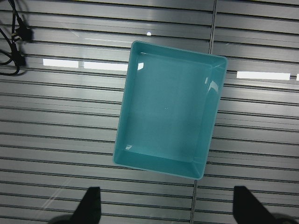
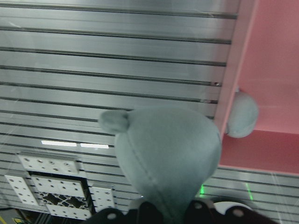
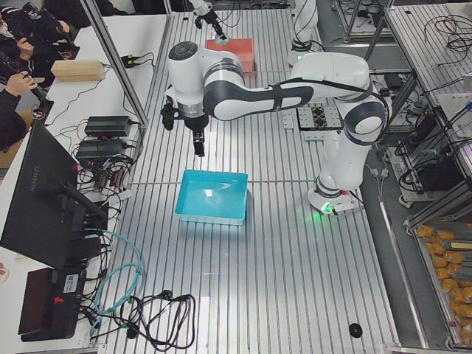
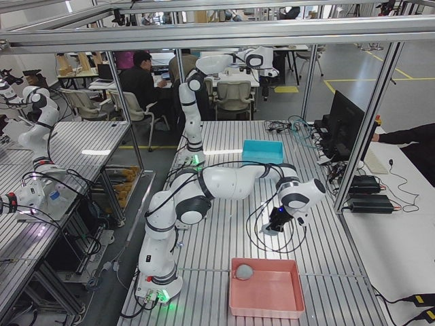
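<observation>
My right gripper (image 4: pixel 275 224) is shut on a pale grey-green plush toy (image 2: pixel 166 154), held in the air above the far end of the table, beside the pink bin (image 4: pixel 265 299). A second pale plush (image 2: pixel 240 114) lies in that bin. My left gripper (image 3: pixel 199 147) hangs over the turquoise bin (image 3: pixel 210 199), which is empty; in the left wrist view its two dark fingertips (image 1: pixel 88 205) stand wide apart with nothing between them.
The slatted metal table (image 3: pixel 251 295) is mostly clear. Cable loops (image 3: pixel 162 317), a monitor (image 3: pixel 44 192) and power boxes line the left side in the camera left view. A perforated plate assembly (image 2: pixel 56 186) sits beside the right arm's base.
</observation>
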